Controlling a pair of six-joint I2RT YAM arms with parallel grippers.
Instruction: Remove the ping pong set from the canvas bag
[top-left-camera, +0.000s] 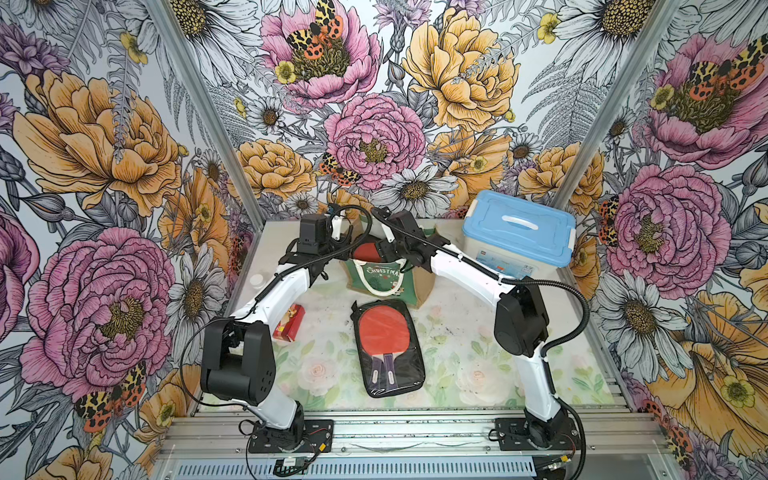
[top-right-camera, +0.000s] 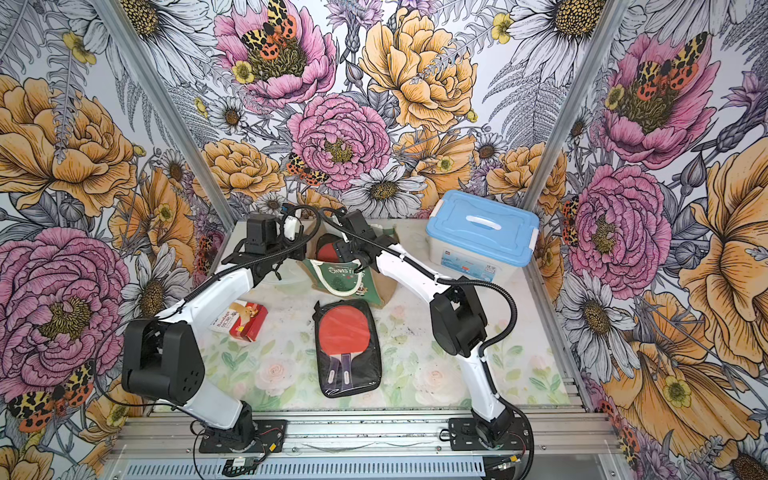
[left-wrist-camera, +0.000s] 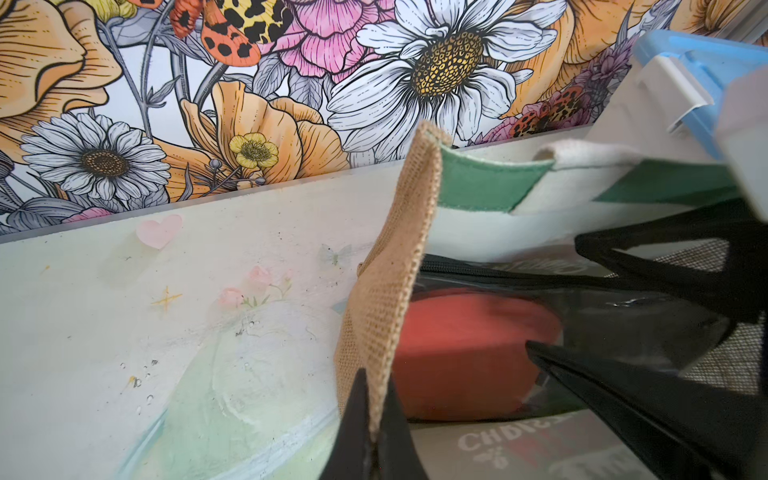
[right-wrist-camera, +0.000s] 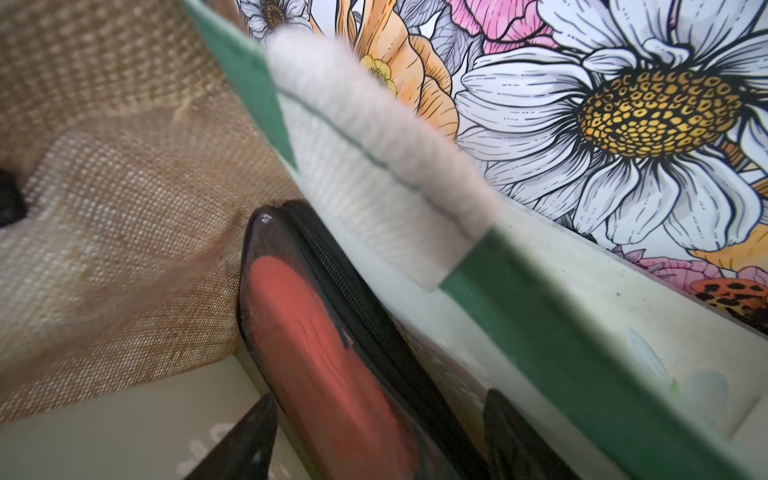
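Observation:
The green and tan canvas bag (top-left-camera: 416, 288) stands at the back middle of the table, its mouth facing up. Inside it, a ping pong set (right-wrist-camera: 320, 352) with a red paddle in a black zipped case leans against one wall. At the bag's left side my left gripper is shut on the thin burlap edge. My right gripper is at the bag's mouth, fingers open, its fingers (right-wrist-camera: 254, 436) on either side of the case's upper end. Another cased ping pong set (top-left-camera: 385, 329) lies flat on the table before the bag.
A clear storage box (top-left-camera: 504, 257) with a blue lid (top-right-camera: 484, 227) stands right of the bag. To the left lies a small red box (top-left-camera: 289, 321). The bag's white handle (top-left-camera: 380, 289) hangs over its front. The table's front right is clear.

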